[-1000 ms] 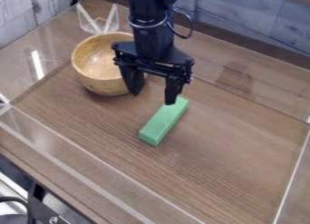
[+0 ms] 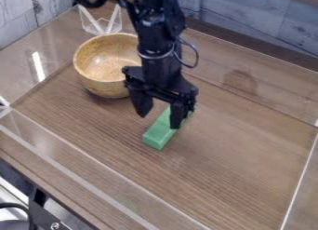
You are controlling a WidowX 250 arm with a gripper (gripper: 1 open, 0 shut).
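Note:
A green rectangular block [image 2: 159,134] lies on the wooden table in the middle of the view. The black gripper [image 2: 162,113] is open and lowered over the block's upper right part, its fingers on either side of that end and hiding some of it. Whether the fingers touch the block cannot be told.
A round tan wooden bowl [image 2: 97,59] sits at the upper left behind the arm, partly hidden by it. A white wire object [image 2: 102,20] is at the back left. The table [image 2: 236,169] is bare to the right and front, with walls at its back edges.
The gripper has moved down and toward the front, onto the green block, now covering more of it. The block shows no clear movement.

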